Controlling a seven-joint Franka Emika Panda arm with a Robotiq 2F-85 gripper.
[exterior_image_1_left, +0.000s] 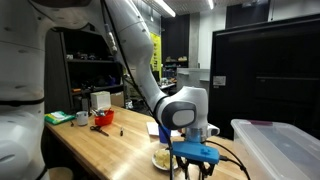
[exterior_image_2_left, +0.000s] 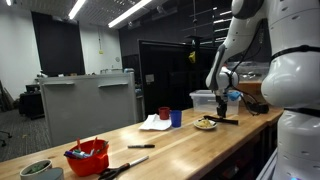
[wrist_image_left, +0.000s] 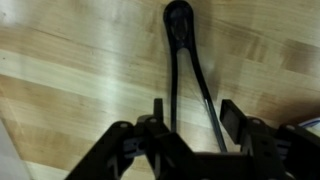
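Observation:
A pair of black tongs lies on the wooden table, its joined end away from me and its two arms running back toward my gripper in the wrist view. My fingers stand apart on either side of the tongs' arms, with space at both sides, so the gripper is open. In exterior view 2 the gripper points down near the tabletop at the table's far right end. The fingers show below the white arm's blue wrist mount in exterior view 1.
Beside the gripper sits a plate of yellowish food. A blue cup, a red cup and a white cloth stand behind. A red container is at the near left. A clear plastic bin borders the right side.

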